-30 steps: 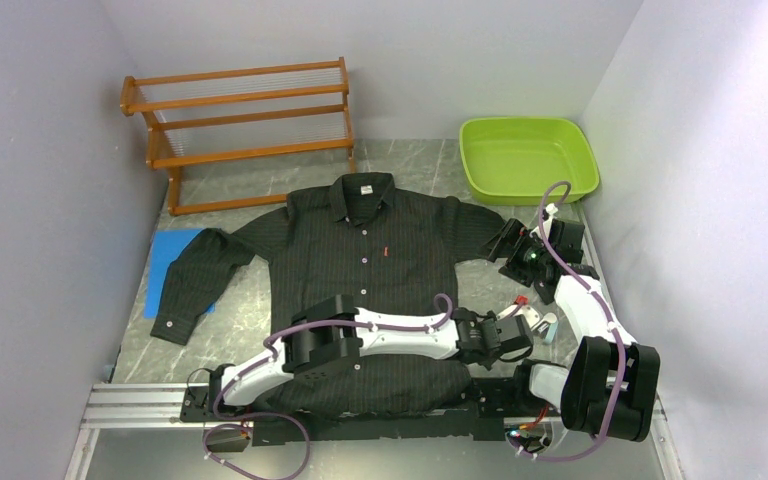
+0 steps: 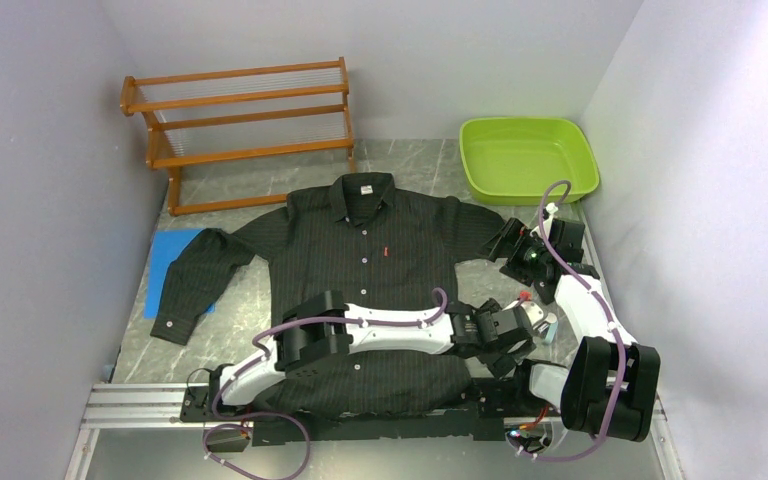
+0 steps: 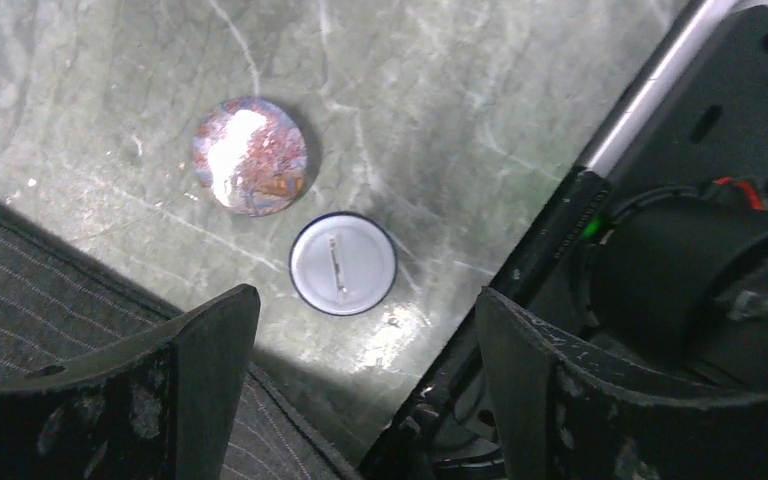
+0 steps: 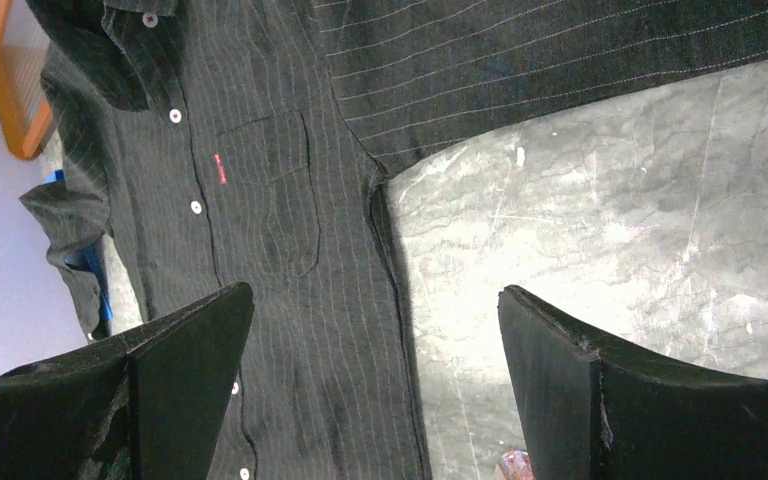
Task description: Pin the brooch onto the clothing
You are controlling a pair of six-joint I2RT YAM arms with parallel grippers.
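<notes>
The dark pinstriped shirt (image 2: 320,240) lies spread flat, front up, with a small red mark on its pocket (image 4: 270,195). A round white brooch (image 3: 360,268) rests on the grey table with its pin side up. Beyond it lies a second, picture-faced brooch (image 3: 278,158), clear of the shirt's edge. My left gripper is open over the white brooch, which shows between the fingertips and is not held. In the top view, the left arm covers both brooches. Open and empty, my right gripper hangs over the shirt's side edge, near the sleeve.
A green basin (image 2: 530,197) stands at the back right, a wooden rack (image 2: 250,150) at the back left. Under one sleeve lies a blue sheet (image 2: 165,255). The right arm's base (image 2: 615,390) stands close to the left gripper. Bare table shows between sleeve and brooches.
The right arm and shirt look unmoved.
</notes>
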